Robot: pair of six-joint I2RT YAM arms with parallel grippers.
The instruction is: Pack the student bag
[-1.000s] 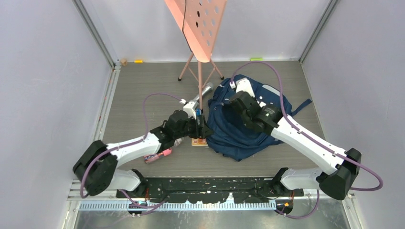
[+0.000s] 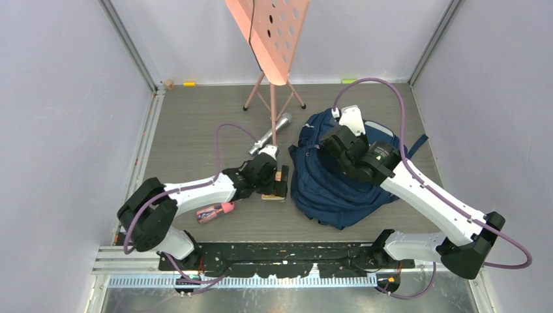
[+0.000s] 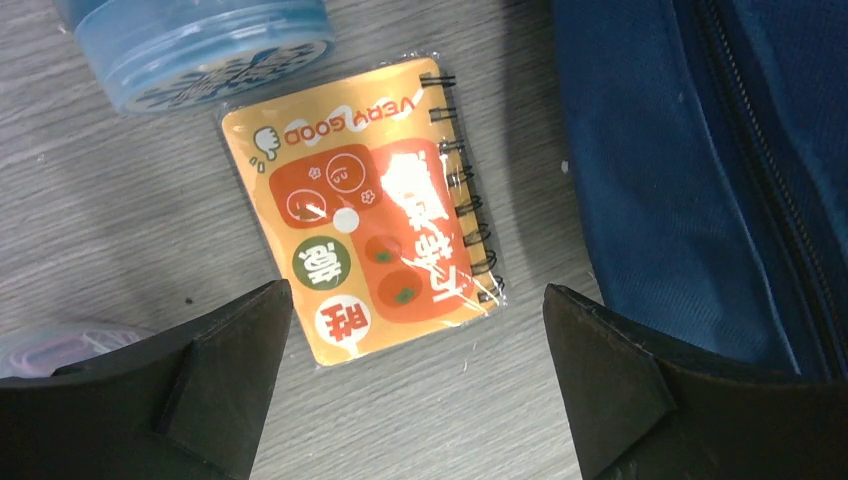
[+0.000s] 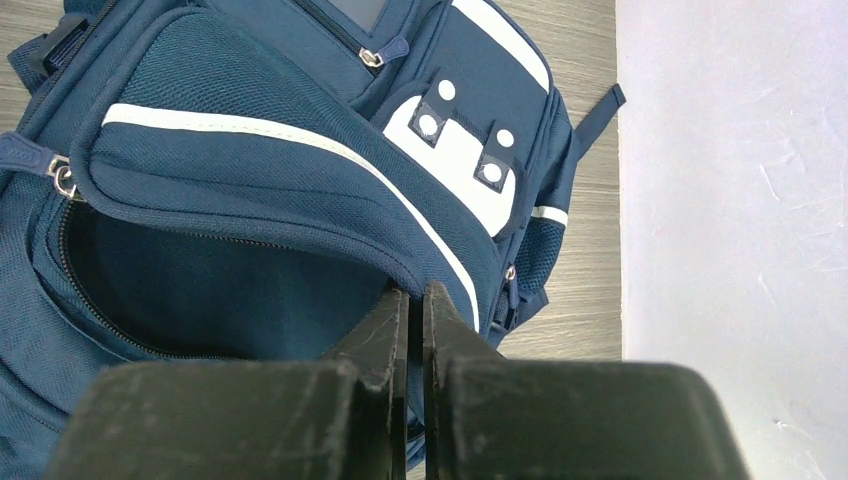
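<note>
An orange spiral notebook (image 3: 370, 210) lies flat on the table in the left wrist view. My left gripper is open above it, its fingers (image 3: 225, 380) spread wider than the notebook. The dark blue backpack (image 2: 332, 195) rests on the right half of the table. Its main compartment gapes in the right wrist view. There my right gripper is shut on the edge of the backpack's flap (image 4: 300, 190), pinching the fabric below the white stripe. How much fabric is between the fingers is hidden.
A blue-capped bottle (image 3: 200, 50) lies just beyond the notebook. A pink pencil case (image 2: 215, 212) is on the table's near left. In the far middle are a silver cylinder (image 2: 282, 122) and a pink stand (image 2: 273, 107). The table's far left is bare.
My left gripper was near the backpack, and is now over the notebook. My right gripper shifted slightly right, and the backpack moved right a little with it.
</note>
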